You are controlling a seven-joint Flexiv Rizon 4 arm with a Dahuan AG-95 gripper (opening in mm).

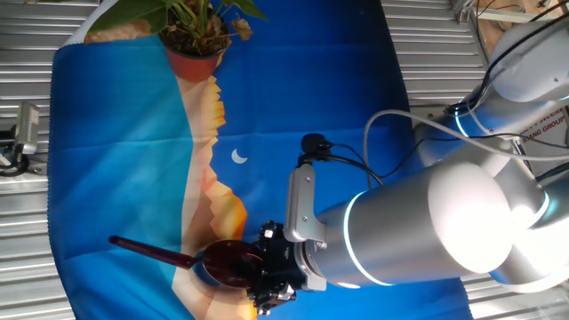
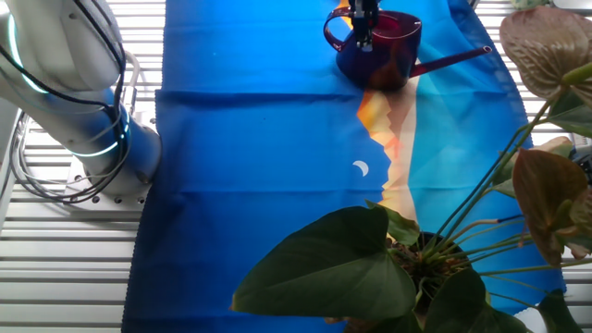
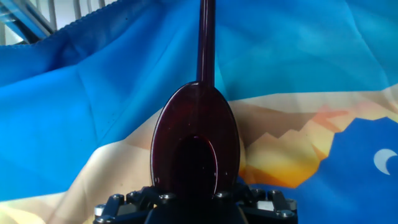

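Observation:
A dark red, glossy watering can (image 1: 233,263) is at the lower middle of the cloth in exterior view 1, its long spout pointing left. My gripper (image 1: 264,269) meets its handle side and appears shut on it; the exact contact is hidden. From exterior view 2, the can (image 2: 381,57) is at the top, with the looped handle on its left and my gripper (image 2: 366,39) coming down at that side. Looking along the wrist view, the can's oval body (image 3: 195,137) rises straight ahead of my gripper, whose dark parts cover the handle.
A potted plant (image 1: 194,64) stands at the cloth's far end; its broad leaves (image 2: 324,268) reach over the near part in exterior view 2. The patterned cloth (image 1: 293,107) between plant and can is clear. Slatted metal (image 1: 22,227) borders it.

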